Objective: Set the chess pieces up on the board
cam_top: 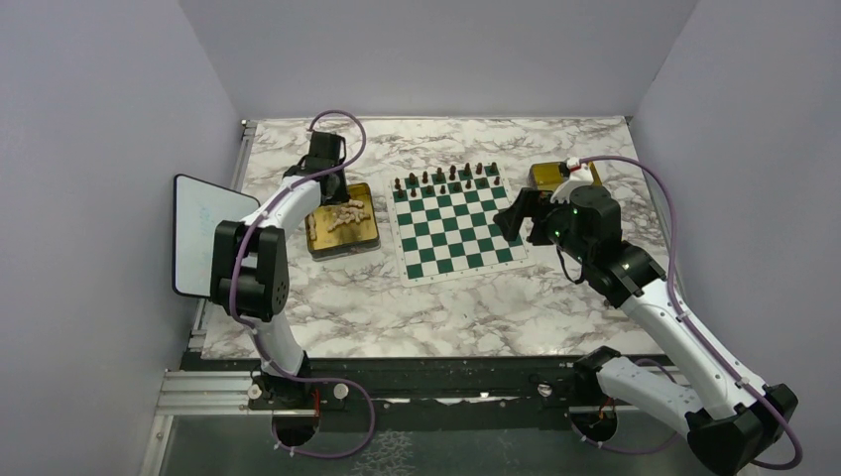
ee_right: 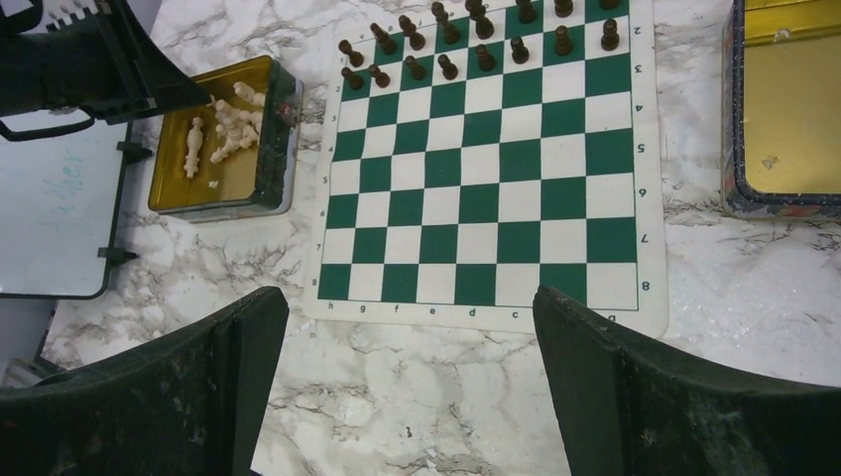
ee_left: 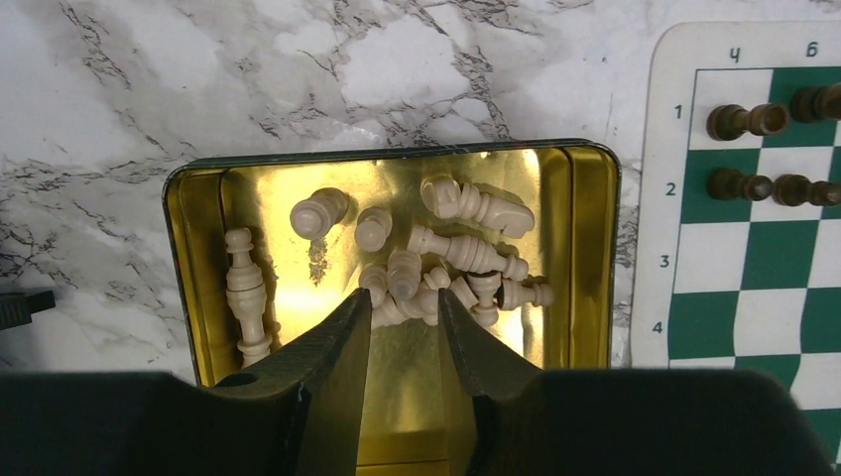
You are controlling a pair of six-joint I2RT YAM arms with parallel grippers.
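Note:
In the left wrist view, several white chess pieces (ee_left: 466, 253) lie jumbled in a gold tin (ee_left: 208, 288), a few standing, one lying along its left side (ee_left: 245, 293). My left gripper hangs over the tin, fingers part open; pieces show below and between the fingertips, but none is clearly held. Dark pieces (ee_right: 446, 66) stand in two rows on the far side of the green-and-white board (ee_right: 456, 198); its near rows are bare. Over the board's right side in the top view, my right gripper (cam_top: 524, 228) is open and empty.
A second gold tin (ee_right: 803, 119) sits right of the board; the visible part looks empty. A whiteboard (cam_top: 208, 233) stands at the left edge. Marble table (cam_top: 436, 322) in front of the board is clear.

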